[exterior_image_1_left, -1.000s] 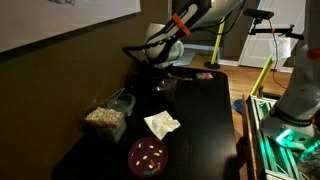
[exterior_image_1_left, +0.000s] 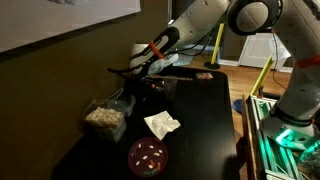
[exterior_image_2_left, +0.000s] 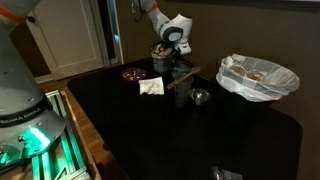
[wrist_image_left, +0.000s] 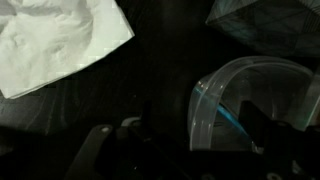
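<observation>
In the wrist view a clear plastic container (wrist_image_left: 203, 112) with a rounded rim lies under the right side of my gripper. The dark fingers stand apart, and the container's left wall shows in the gap between them. A thin blue line runs inside the container. Whether the fingers touch it I cannot tell. A crumpled white cloth (wrist_image_left: 55, 40) lies flat to the left; it also appears as a white cloth (exterior_image_1_left: 161, 123) in exterior view 1. The arm (exterior_image_2_left: 178, 30) reaches down at the far side of the table in exterior view 2.
A maroon plate (exterior_image_1_left: 147, 158) with small bits on it sits near the cloth. Around stand a bin with pale contents (exterior_image_1_left: 104, 119), a white-lined basket (exterior_image_2_left: 258, 78), a metal bowl (exterior_image_2_left: 200, 97) and a dark pot (exterior_image_2_left: 182, 96). The front of the table (exterior_image_2_left: 150, 135) in exterior view 2 is clear but for a small object at the edge.
In exterior view 1 the arm has swung left and lowered toward the wall side. The cloth, plate and bin have not moved.
</observation>
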